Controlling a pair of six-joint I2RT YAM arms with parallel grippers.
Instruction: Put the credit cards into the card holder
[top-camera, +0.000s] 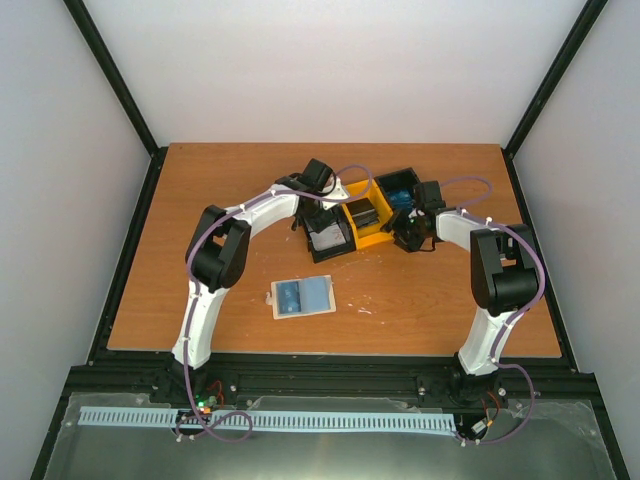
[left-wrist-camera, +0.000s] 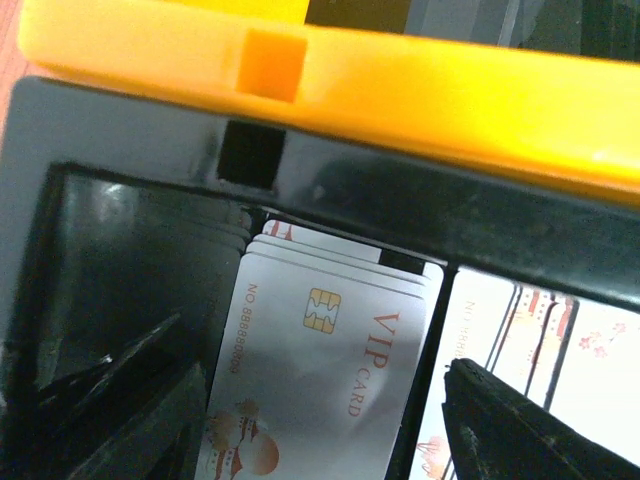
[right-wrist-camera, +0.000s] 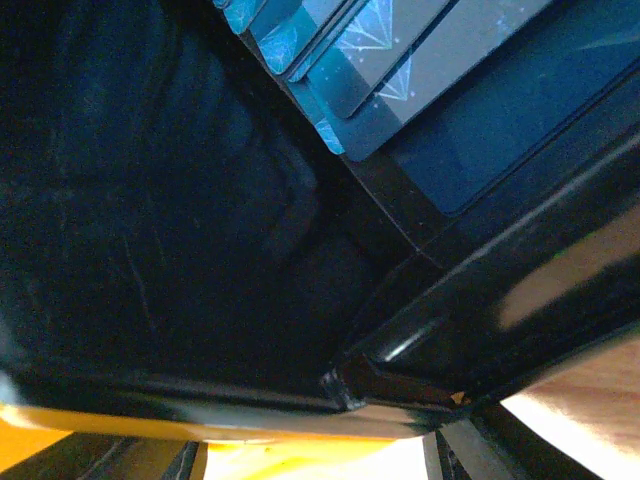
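White VIP cards (left-wrist-camera: 320, 345) lie stacked in the middle slot of a black tray (top-camera: 331, 255), with more white cards (left-wrist-camera: 490, 330) in the slot beside it. Over the stack my left gripper stands open, one finger on each side, gripping nothing. Blue cards (right-wrist-camera: 370, 75) rest in a second black tray (right-wrist-camera: 150, 260). At that tray's near corner is my right gripper, its fingers apart, with the tray edge and yellow showing between their tips; contact cannot be made out. The card holder (top-camera: 303, 297) lies open on the table, a blue card in its left half.
Between the two black trays sits a yellow box (top-camera: 375, 238) holding dark cards (top-camera: 361, 212). All three touch in a slanted row. A small clear, white-marked item lies on the table (top-camera: 420, 310) in front of the trays and right of the card holder.
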